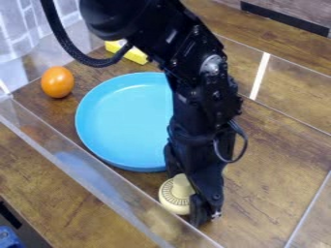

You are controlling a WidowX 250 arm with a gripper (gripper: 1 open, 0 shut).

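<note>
My black gripper (195, 199) is low at the lower middle of the camera view, its fingertips down around a pale cream round object (176, 197) with a ridged rim, partly hidden by the fingers. Whether the fingers are closed on it I cannot tell. A blue plate (110, 126) lies just left of the arm, its right side behind the gripper.
An orange egg-shaped object (57, 81) sits left of the plate. A yellow object (130, 51) is at the back, partly behind the arm. A clear strip (77, 182) runs along the lower left. Bare wooden surface lies to the right.
</note>
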